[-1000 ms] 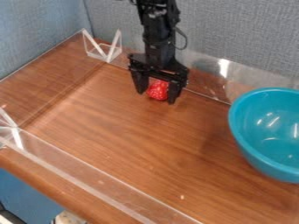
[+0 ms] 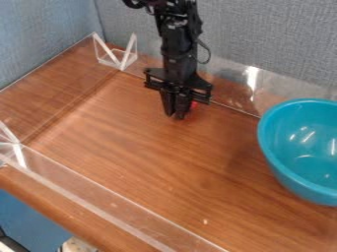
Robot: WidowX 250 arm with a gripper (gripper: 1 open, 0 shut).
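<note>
My black gripper (image 2: 176,106) is low over the wooden table (image 2: 145,167), near the back middle. It is shut on a small red object (image 2: 192,108), mostly hidden behind the fingers, with only a bit of red showing at their right. A large turquoise bowl (image 2: 297,162) stands at the right, apart from the gripper.
Clear plastic walls edge the table at the front left and back, with white brackets (image 2: 114,51) at the back left corner. Grey padded panels stand behind. The middle and left of the table are clear.
The gripper's fingers have closed from spread apart around the red object to close together, now hiding most of it. The bowl has not moved.
</note>
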